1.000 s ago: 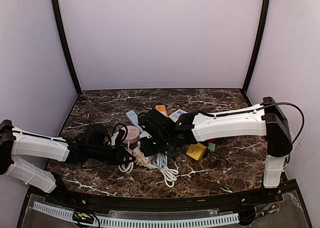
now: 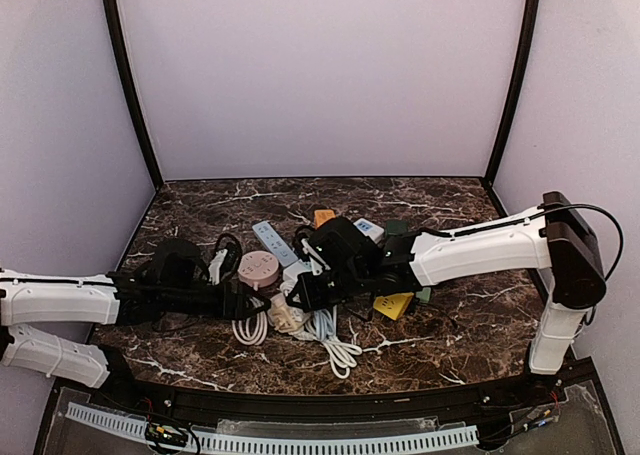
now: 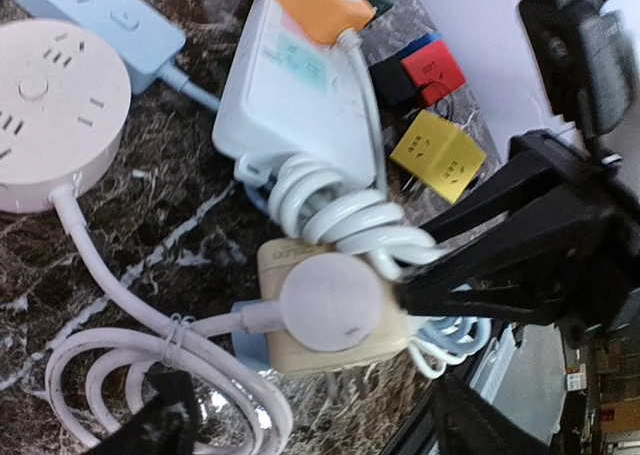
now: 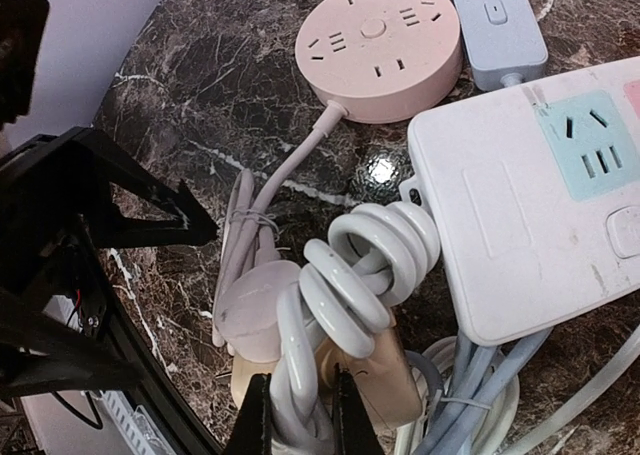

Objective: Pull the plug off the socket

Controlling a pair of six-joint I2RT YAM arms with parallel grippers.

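A round pale-pink plug (image 3: 330, 300) sits against a beige cube socket (image 3: 285, 260), its pink cable leading off to the left. My left gripper is open, its blurred fingers well apart and nearest the camera, with the plug and cube in view beyond the gap. From the left, the left gripper faces the plug (image 4: 258, 310) without touching it. My right gripper is shut on a coiled white cable (image 4: 345, 295) close over the cube (image 4: 385, 375). The cable and right fingers hide part of the cube's top.
The white cable runs near a white power strip (image 4: 470, 175). A pink round power strip (image 4: 375, 50) and a blue strip (image 4: 500, 25) lie behind. Bundled cables crowd the cube's front; a yellow cube (image 2: 392, 305) is to the right. The front-left table is mostly clear.
Over the last second my right gripper has shifted a little to the right, and the white strip appears slightly right too. The left arm has since drawn its elbow leftward, its gripper rising slightly.
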